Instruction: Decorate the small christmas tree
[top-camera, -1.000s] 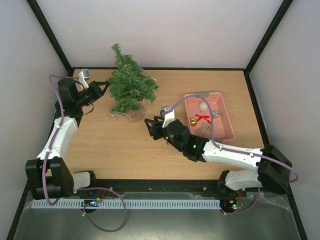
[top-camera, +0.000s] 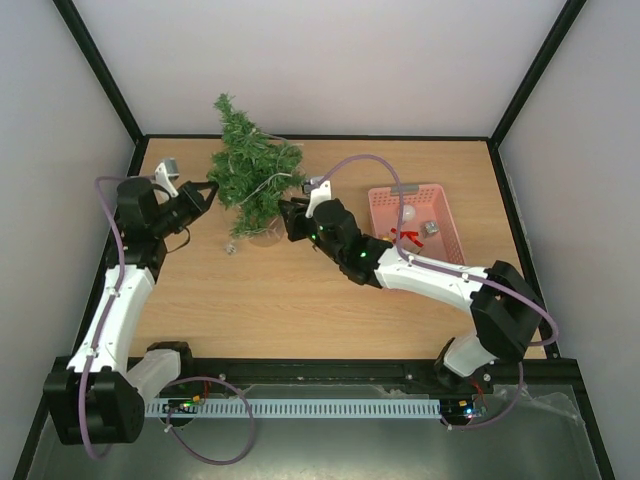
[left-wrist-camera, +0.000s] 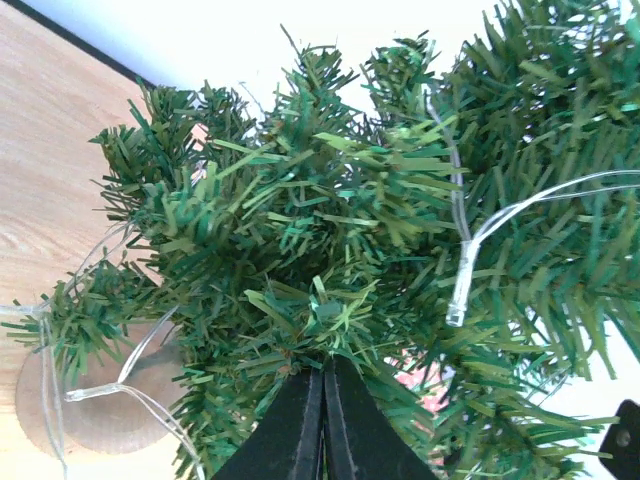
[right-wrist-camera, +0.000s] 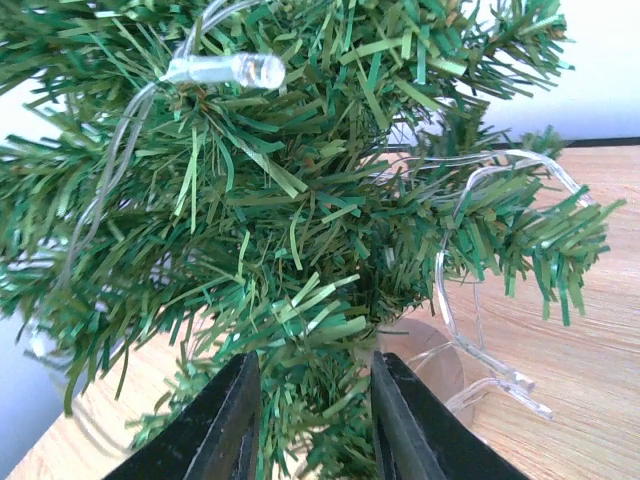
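The small tree (top-camera: 250, 170) stands in a pot (right-wrist-camera: 425, 370) at the back left of the table, with clear light strands (left-wrist-camera: 462, 270) draped over its branches. My left gripper is at the tree's left side, shut, its tips among the needles; nothing shows between them. My right gripper is at the tree's right side, its two fingers apart around green branches low in the right wrist view. Whether it grips anything is hard to see.
A pink basket (top-camera: 445, 230) on the right holds white and gold baubles, a red bow and other small ornaments. The front middle of the table (top-camera: 260, 310) is bare wood. Walls close in both sides.
My right arm has moved left and up to the tree. My left arm has shifted slightly toward the front, and the tree leans a little more to the left.
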